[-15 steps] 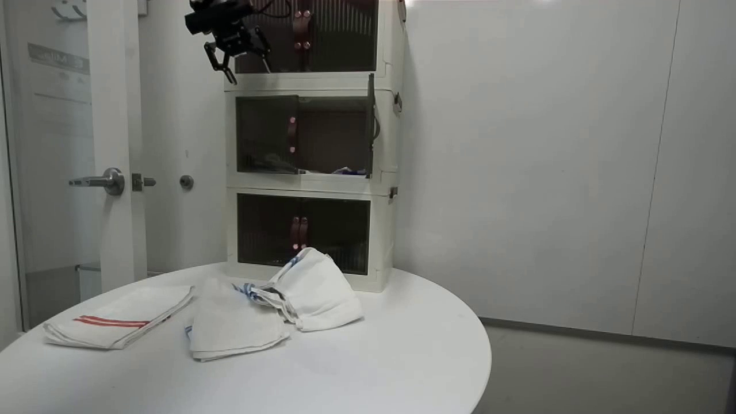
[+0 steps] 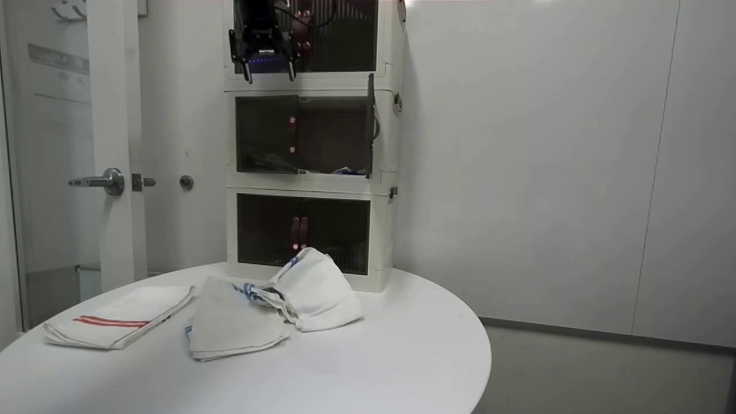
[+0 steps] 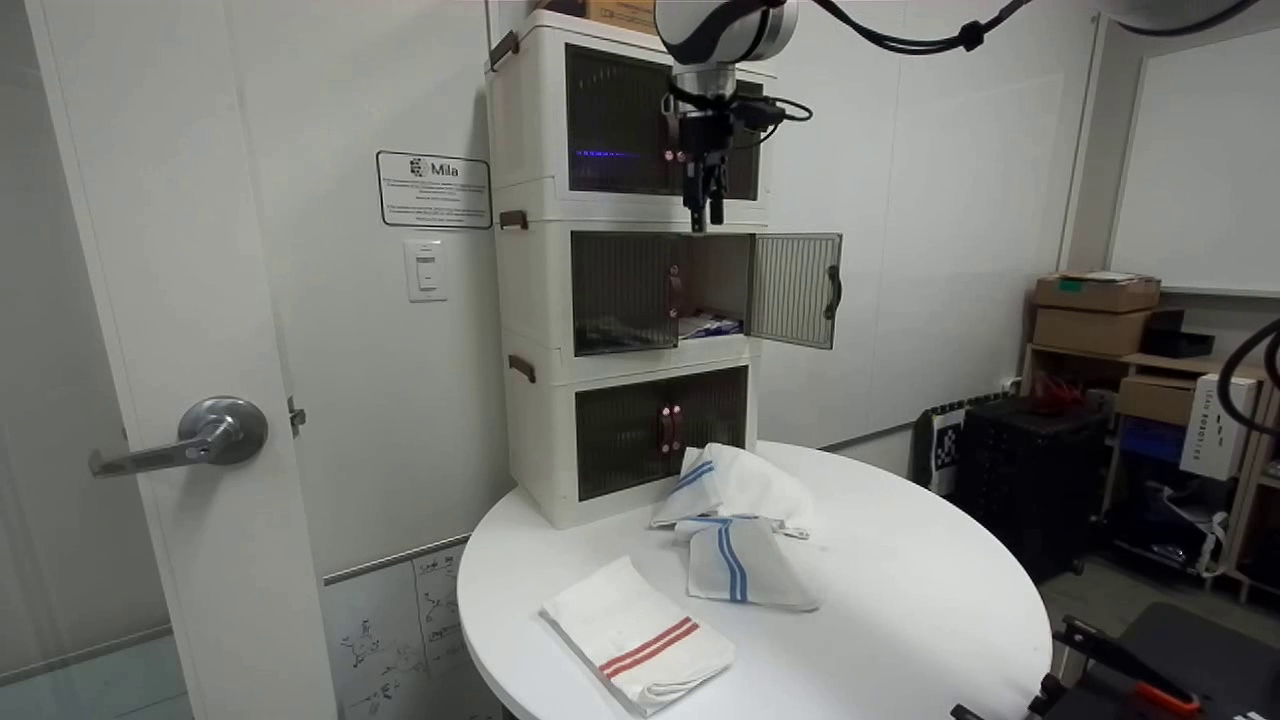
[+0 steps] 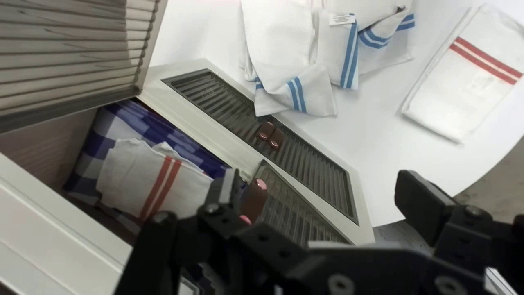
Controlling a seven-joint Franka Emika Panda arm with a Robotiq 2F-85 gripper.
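Observation:
My gripper (image 2: 269, 76) hangs high in front of the top cabinet, well above the table; its fingers stand wide apart with nothing between them. Below it, the middle cabinet has its right door (image 3: 797, 290) swung outward, while the left door (image 3: 625, 294) looks nearly closed. Inside lie a white cloth with red stripes (image 4: 152, 179) and a blue checked cloth (image 4: 142, 120). On the round table (image 3: 912, 612) rest a folded red-striped towel (image 3: 639, 636), a blue-striped towel (image 3: 768, 564) and a rumpled white towel (image 2: 318, 293) leaning by the bottom cabinet.
The bottom cabinet (image 2: 255, 227) is closed and stands on the table's back edge. The opened door juts out from the cabinet front, below and to one side of my gripper. A house door with a handle (image 3: 222, 434) is at the left. The table's right side is bare.
In the first exterior view, my gripper has moved to the right and turned from a tilt to hang more nearly straight down. The towels and cabinet doors have stayed put.

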